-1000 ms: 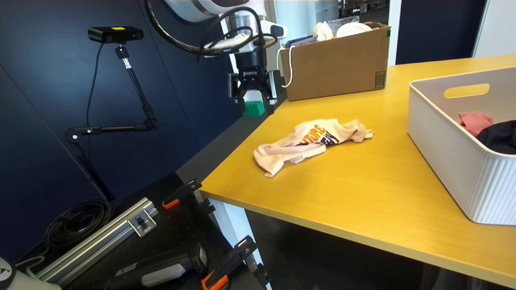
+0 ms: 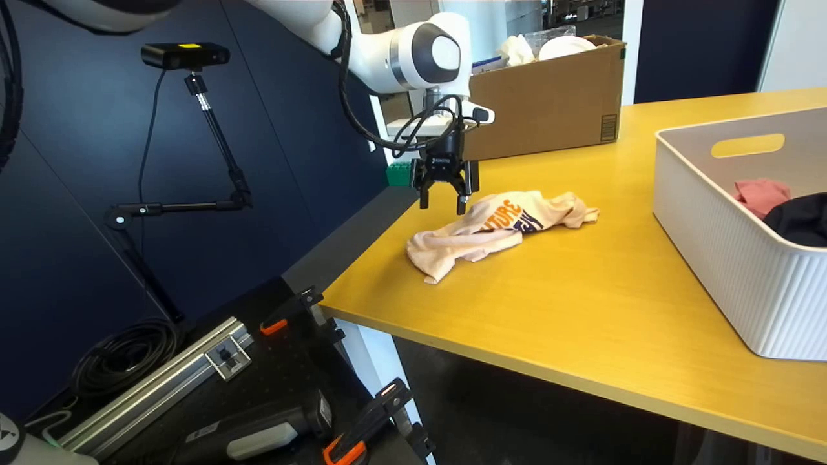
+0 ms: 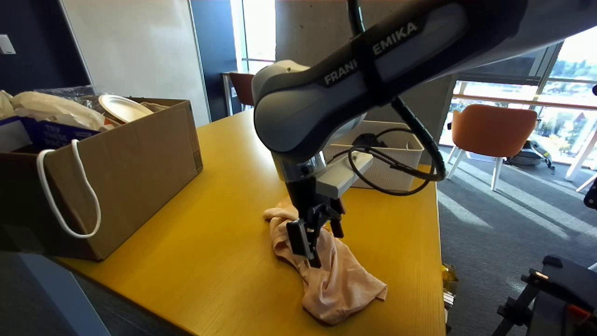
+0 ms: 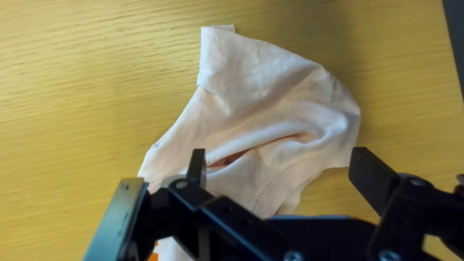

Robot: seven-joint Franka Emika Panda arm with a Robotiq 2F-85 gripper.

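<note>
A crumpled pale peach shirt (image 2: 477, 227) with orange and dark print lies on the yellow table (image 2: 589, 310). My gripper (image 2: 443, 205) is above the table near the shirt's left part, its fingers wide apart and empty. In the second exterior view the gripper (image 3: 325, 246) overlaps the middle of the shirt (image 3: 341, 280); its exact height over the cloth is hard to judge. From the wrist, the shirt (image 4: 261, 104) spreads ahead of and beneath the open gripper, and part of it is hidden by the gripper body.
A white ribbed basket (image 2: 721, 256) stands on the right of the table, with a pink cloth (image 2: 762, 195) and a black cloth (image 2: 802, 219) inside. At the back is a full cardboard box (image 2: 543, 104). Clear tabletop lies between shirt and basket.
My gripper has come down and to the right in exterior view 1, closer to the shirt, staying open. Shirt, basket and box have not moved.
</note>
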